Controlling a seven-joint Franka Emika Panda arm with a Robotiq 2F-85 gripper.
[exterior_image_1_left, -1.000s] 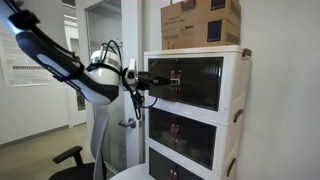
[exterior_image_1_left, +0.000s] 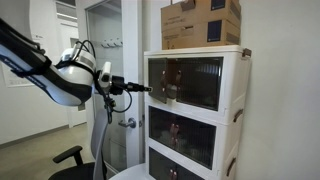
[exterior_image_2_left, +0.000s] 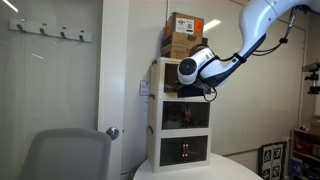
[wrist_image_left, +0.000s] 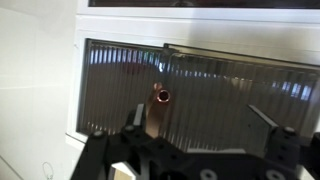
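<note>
A white cabinet (exterior_image_1_left: 235, 95) stands against the wall, with three stacked tiers of dark, ribbed see-through double doors. In the wrist view the top tier's doors (wrist_image_left: 220, 95) fill most of the frame, and a brown handle (wrist_image_left: 163, 96) sits near where they meet. The doors' meeting edges look out of line, as if one is slightly ajar. My gripper is open in front of them, its fingers wide apart and nothing seen between them. In exterior view 1 the gripper (exterior_image_1_left: 142, 88) is at the top tier's left edge; contact cannot be told.
Cardboard boxes (exterior_image_1_left: 200, 25) are stacked on the cabinet. A grey chair (exterior_image_2_left: 68, 150) and a door with a handle (exterior_image_1_left: 128, 123) are to its left. A white round table (exterior_image_2_left: 200, 172) lies in front, its visible top clear.
My gripper has moved left and slightly down, away from the top doors' handles. The top left door now looks slightly ajar, where before the doors looked flush.
</note>
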